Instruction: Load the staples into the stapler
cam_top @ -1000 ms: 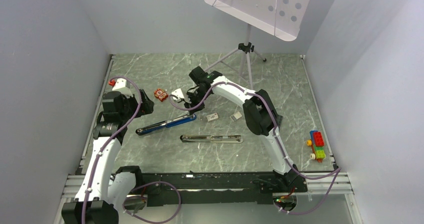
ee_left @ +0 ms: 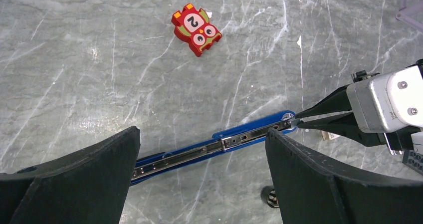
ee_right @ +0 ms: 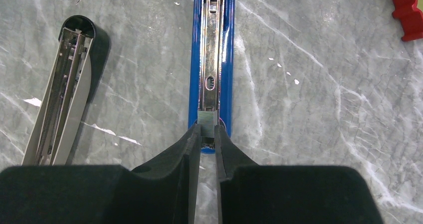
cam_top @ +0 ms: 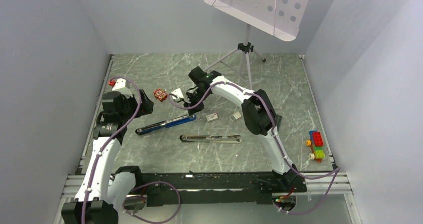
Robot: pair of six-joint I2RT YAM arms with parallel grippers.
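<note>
A blue stapler (cam_top: 165,124) lies opened out on the marble table, its metal channel (ee_right: 209,59) running away from my right gripper. The right fingertips are at the channel's near end, around a small grey strip (ee_right: 206,119), apparently staples; whether they grip it is hard to tell. In the left wrist view the same tips reach to the right end of the blue stapler (ee_left: 249,134). My left gripper hangs open over the table left of the right one, nothing between its fingers.
A silver stapler with a black end lies in front. Small boxes (cam_top: 212,116) sit right of centre, a red owl block (cam_top: 160,95) behind the blue stapler, toy bricks (cam_top: 317,139) at far right. A white stand (cam_top: 248,59) is at the back.
</note>
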